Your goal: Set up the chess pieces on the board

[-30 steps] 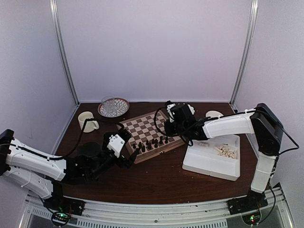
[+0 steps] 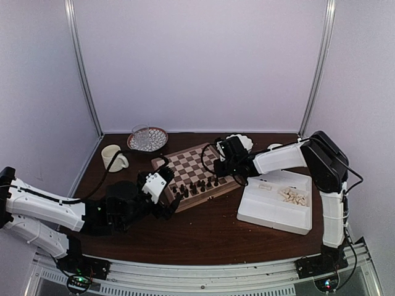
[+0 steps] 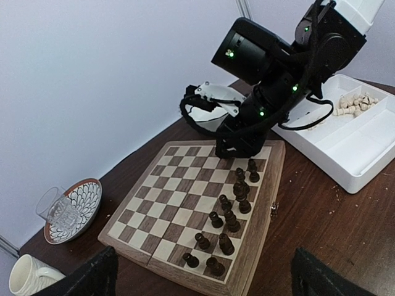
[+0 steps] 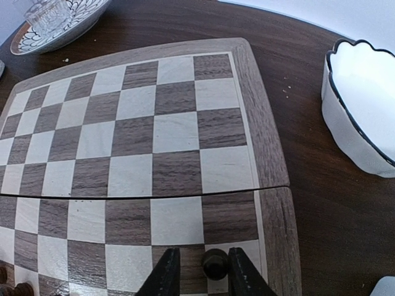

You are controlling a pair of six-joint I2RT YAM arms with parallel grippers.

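Note:
The wooden chessboard [image 2: 185,160] has several dark pieces [image 3: 225,245] standing along its side nearest the tray. My right gripper is low over the board's right part, fingers part open around a dark piece [image 4: 215,264] seen from above; whether they touch it cannot be told. In the top view that gripper is mostly hidden by its wrist. My left gripper [image 2: 169,203] hangs at the board's front left, open, with its fingers apart at the bottom of the left wrist view. A white tray [image 2: 271,209] holds pale pieces [image 2: 294,197].
A patterned bowl [image 2: 154,140] with a clear glass and a white mug [image 2: 112,157] stand at the left back. A white scalloped dish [image 4: 355,105] sits behind the board's right end. The front of the table is clear.
The left arm has barely moved.

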